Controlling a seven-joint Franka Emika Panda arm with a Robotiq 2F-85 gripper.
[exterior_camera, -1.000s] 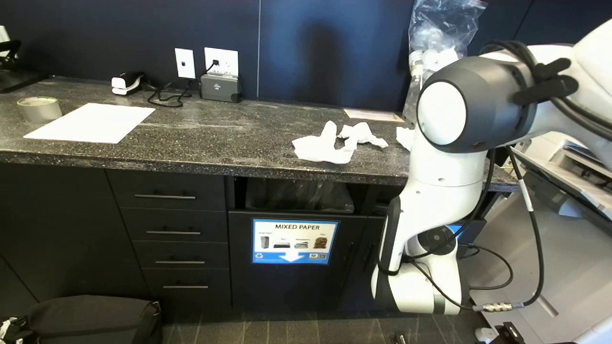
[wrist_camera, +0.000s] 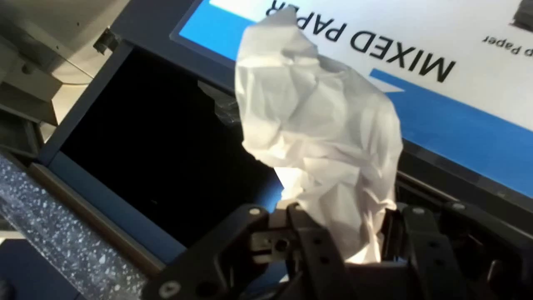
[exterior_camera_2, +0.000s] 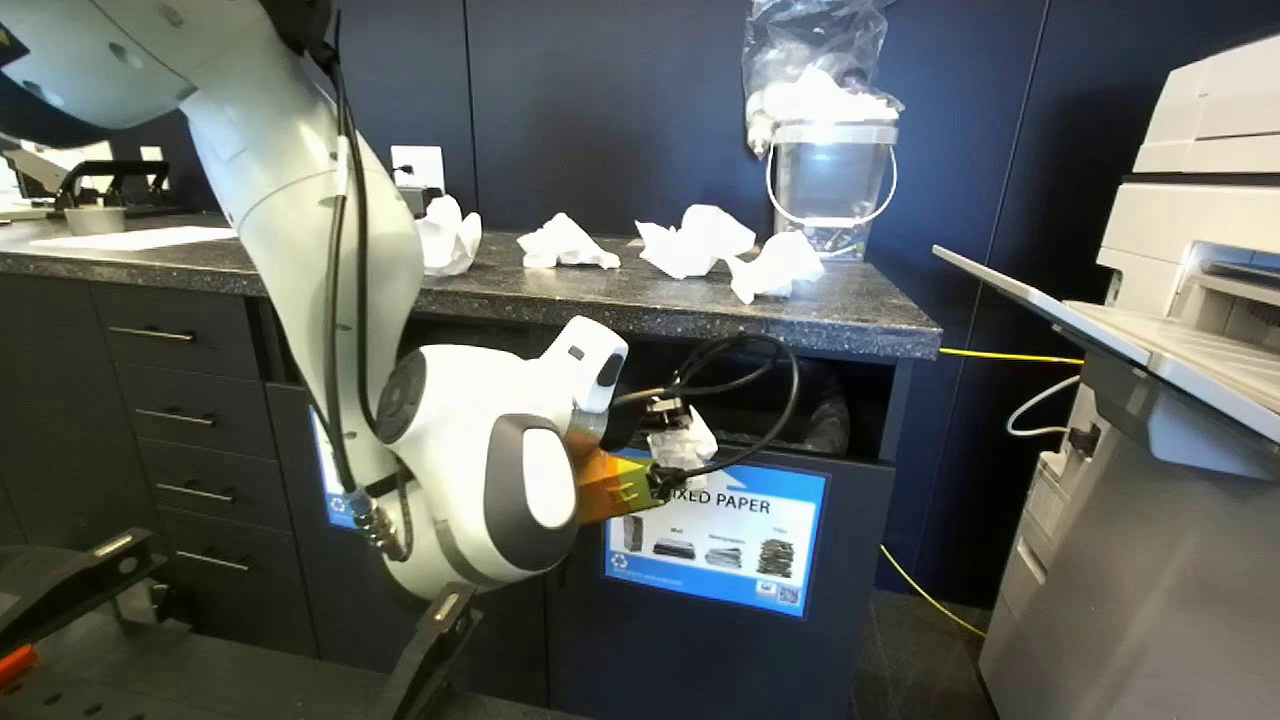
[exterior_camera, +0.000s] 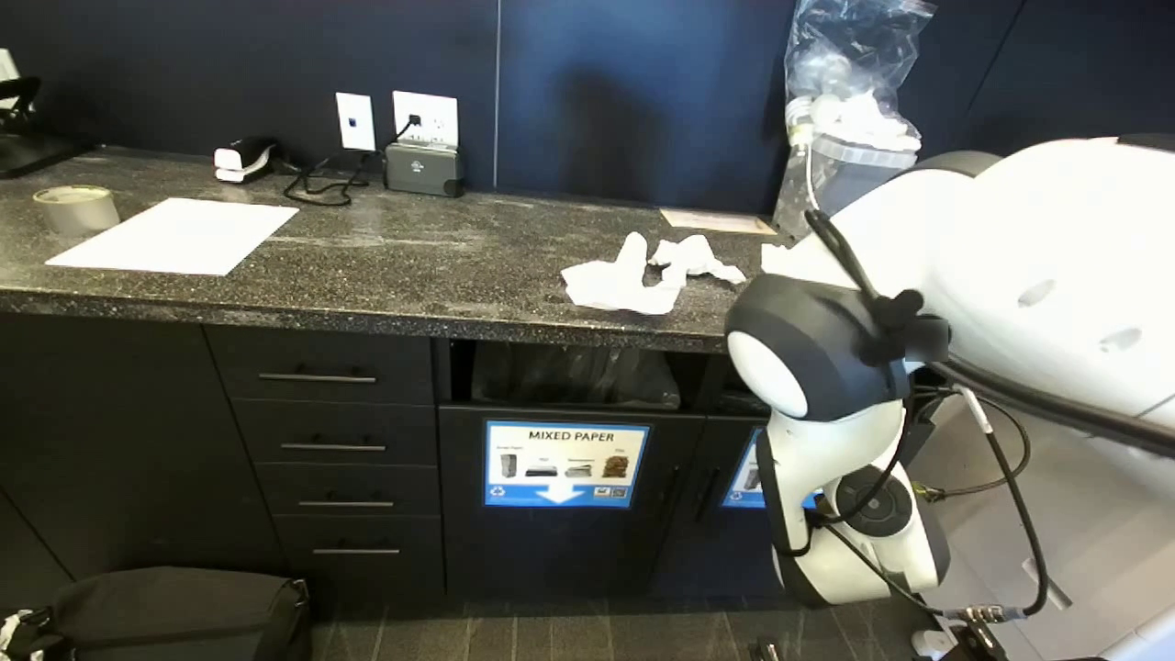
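Observation:
A crumpled white paper [wrist_camera: 320,110] fills the middle of the wrist view, pinched between the dark fingers of my gripper, which is shut on it. In exterior view 2 the gripper [exterior_camera_2: 672,450] holds the same crumpled paper [exterior_camera_2: 684,442] in front of the cabinet, close to the top of the mixed paper sign [exterior_camera_2: 720,528]. The dark bin opening [wrist_camera: 170,140] shows beside the paper in the wrist view. From exterior view 1 the gripper is hidden behind the arm.
Several crumpled white papers, one being a wad [exterior_camera_2: 696,240], lie on the speckled counter [exterior_camera_2: 840,300]. A clear bucket [exterior_camera_2: 828,180] stands at the back. To the right is a printer [exterior_camera_2: 1200,300]. The counter edge overhangs the bin opening.
In exterior view 1 the arm's elbow has dropped and shifted left, and the wrist part has moved slightly right. The papers on the counter there have not moved.

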